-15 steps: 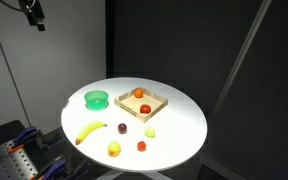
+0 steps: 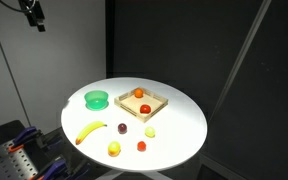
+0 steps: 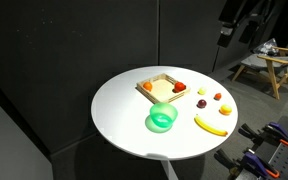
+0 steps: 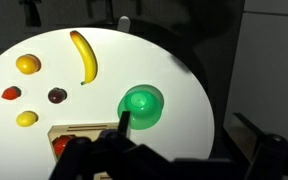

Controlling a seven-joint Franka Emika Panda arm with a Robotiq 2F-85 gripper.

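Note:
My gripper hangs high above the table, its two dark fingers [image 4: 256, 145] spread wide and nothing visible between them; it is open. In exterior view 1 the gripper [image 2: 34, 24] appears at the upper left, well clear of everything. A green bowl [image 2: 96, 101] stands near the table's left side. Beyond the bowl lies a shallow wooden box [image 2: 127, 106] holding an orange fruit [image 2: 139, 93] and a red one [image 2: 145, 109]. Loose on the white top are a banana [image 2: 90, 131], a dark purple fruit [image 2: 122, 129], a pale yellow fruit [image 2: 150, 132], an orange-yellow fruit [image 2: 114, 149] and a small red fruit [image 2: 141, 146].
The oval white table [image 3: 114, 110] has wide bare room on the side away from the loose fruit. Dark stands with blue parts [image 2: 26, 136] sit beside the table near the robot's base. Dark floor and walls surround it.

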